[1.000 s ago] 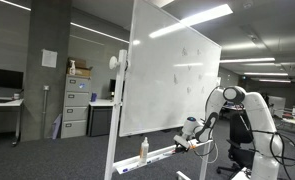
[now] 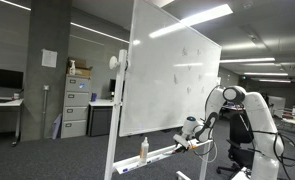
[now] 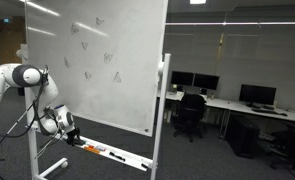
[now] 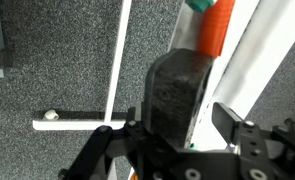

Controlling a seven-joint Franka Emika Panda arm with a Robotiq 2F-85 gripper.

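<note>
In the wrist view a black block, likely an eraser (image 4: 175, 95), stands between the two dark fingers of my gripper. Some space shows between the block and the right finger, while the left one (image 4: 135, 128) lies close to its side. Beneath runs the white tray (image 4: 249, 62) of the whiteboard. On that tray, just beyond the block, rests an orange marker (image 4: 216, 28) beside something green (image 4: 199, 4). From outside, the gripper (image 3: 75, 138) is low at the tray's left end, where the block is hard to make out.
A large whiteboard (image 3: 97, 65) with several faint marks rises behind the tray. A bottle (image 2: 144, 150) stands at the tray's other end. White stand legs (image 4: 72, 125) cross the carpet below. Desks and chairs (image 3: 192, 110) are far off.
The lower part of the arm has shifted slightly to the right in exterior view 1, with the gripper staying low by the tray. The bottle and board are unchanged.
</note>
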